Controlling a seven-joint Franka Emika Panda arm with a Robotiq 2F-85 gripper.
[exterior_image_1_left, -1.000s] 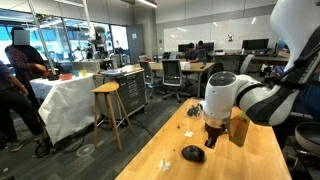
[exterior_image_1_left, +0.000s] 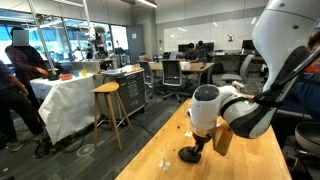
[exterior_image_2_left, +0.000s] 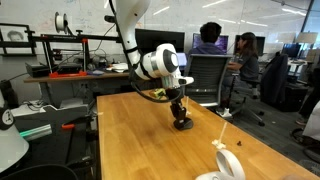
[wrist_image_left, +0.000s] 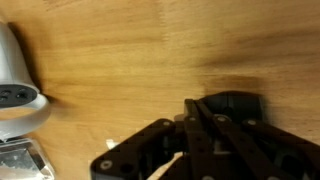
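Observation:
On the wooden table lies a low, dark, rounded object (exterior_image_1_left: 190, 155); exterior view 2 shows the same dark object (exterior_image_2_left: 183, 124) under the arm's end. My gripper (exterior_image_1_left: 198, 147) is down at its upper side, the fingers closed on part of it. In the wrist view the black fingers of my gripper overlap the dark object (wrist_image_left: 237, 102), so black meets black and the exact grip is hidden. The object appears to rest on the table still.
A brown block-like item (exterior_image_1_left: 223, 138) is fixed to the arm. A white rounded item with a loop (wrist_image_left: 14, 68) and a clear-and-silver piece (wrist_image_left: 22, 160) lie left in the wrist view. Small white scraps (exterior_image_1_left: 164, 165) dot the table; its front is otherwise mostly clear.
The gripper has come down from above onto the dark object, and the arm has leaned lower. The dark object has shifted slightly left in exterior view 1.

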